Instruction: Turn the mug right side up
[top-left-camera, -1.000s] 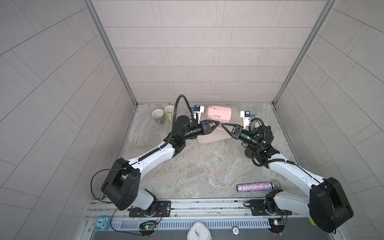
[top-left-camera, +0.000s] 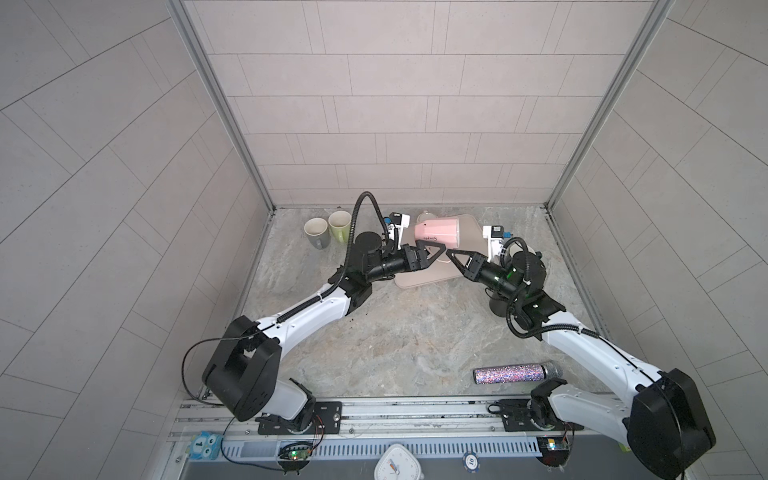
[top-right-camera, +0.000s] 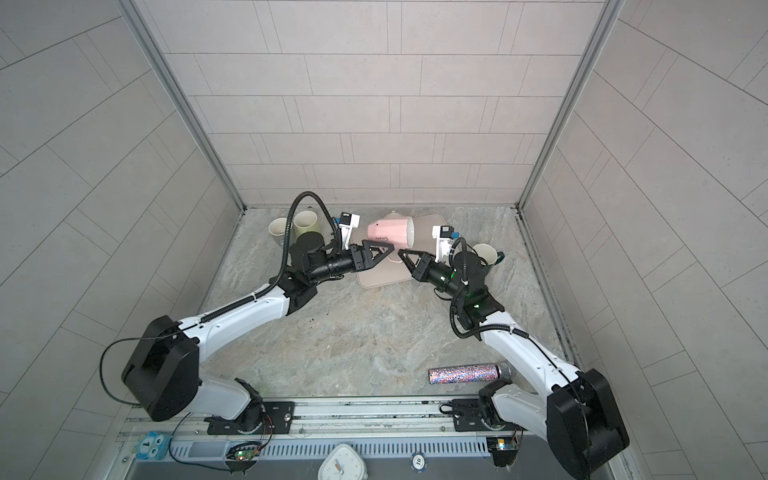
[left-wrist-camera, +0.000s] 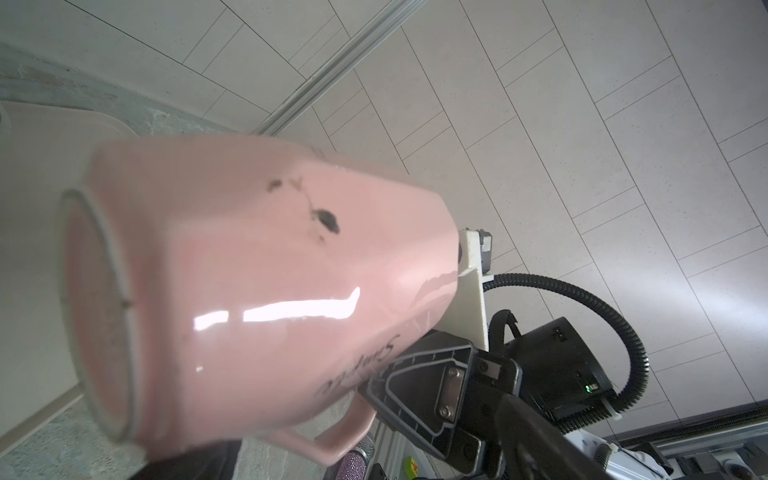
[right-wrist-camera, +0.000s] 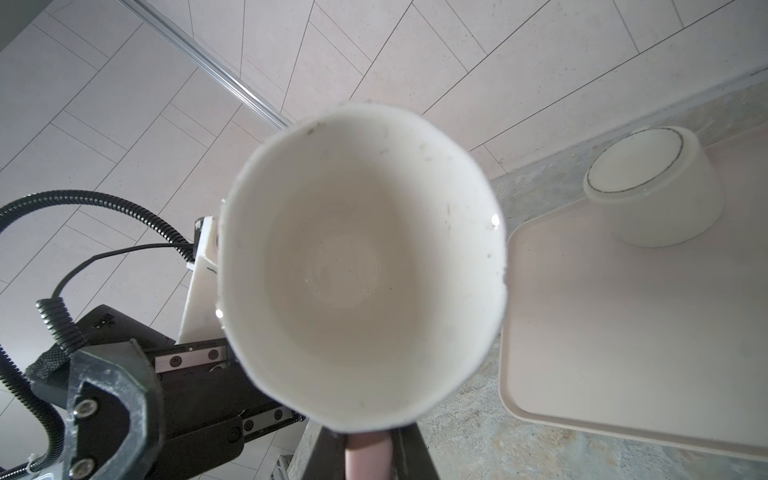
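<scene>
A pink mug (top-left-camera: 437, 233) lies on its side above the tray, mouth towards the right and handle towards the front. In the left wrist view the pink mug (left-wrist-camera: 280, 296) shows its base and side; its handle (left-wrist-camera: 344, 436) passes between the spread fingers of my open left gripper. My right gripper has its fingers close against both sides of the handle (right-wrist-camera: 369, 456), just below the mug's white mouth (right-wrist-camera: 352, 272). In the top left view my left gripper (top-left-camera: 444, 248) and right gripper (top-left-camera: 449, 253) almost meet at the handle.
A pale tray (top-left-camera: 416, 280) lies underneath, with an upside-down white cup (right-wrist-camera: 652, 184) at its back. A grey cup (top-left-camera: 317, 233) and a green cup (top-left-camera: 340, 224) stand left; a dark-handled cup (top-right-camera: 485, 254) stands right. A glittery bottle (top-left-camera: 512, 373) lies at the front.
The mug has turned. My right gripper has come in to the handle, its fingers narrowing, while my left gripper has spread its fingers.
</scene>
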